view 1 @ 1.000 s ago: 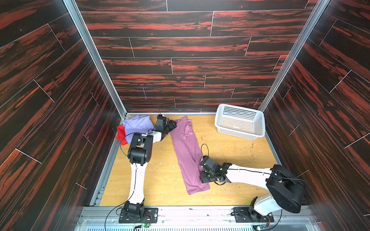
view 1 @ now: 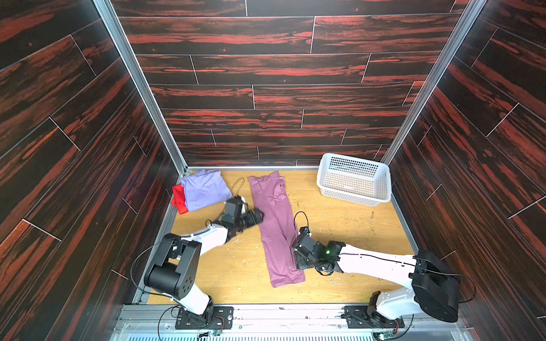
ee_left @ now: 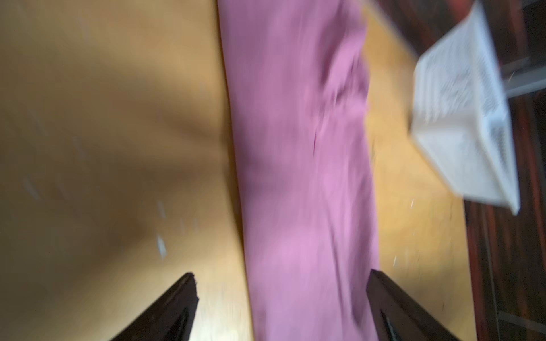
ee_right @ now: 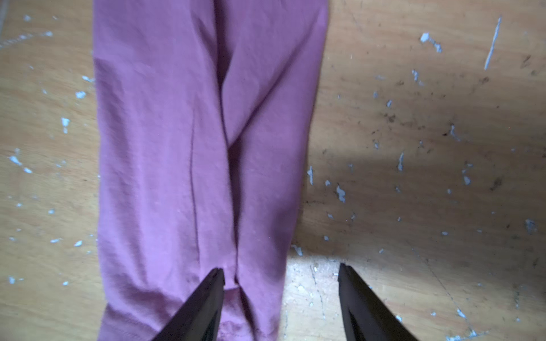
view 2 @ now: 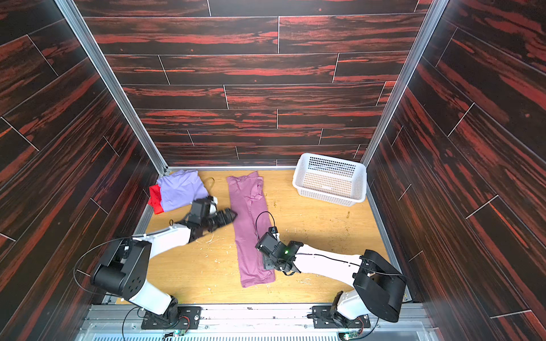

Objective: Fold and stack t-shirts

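Note:
A mauve t-shirt (view 1: pixel 273 204) lies on the wooden table as a long narrow strip, creased lengthwise, collar end toward the back. My left gripper (view 1: pixel 253 217) hangs over its upper middle, open with empty fingers; the left wrist view is blurred. My right gripper is over the lower part near the shirt's right edge, its fingers apart with nothing held between them. At the back left a lilac folded shirt (view 1: pixel 204 187) lies on a red one (view 1: pixel 178 199).
A white plastic basket (view 1: pixel 352 196) stands at the back right. Bare table (view 1: pixel 369 227) lies right of the mauve shirt and at the front left. Panelled walls enclose the table.
My left gripper has come away from the shirt's top end toward the front. My right gripper has shifted slightly. The shirt's lower end sits slightly further left than a second ago.

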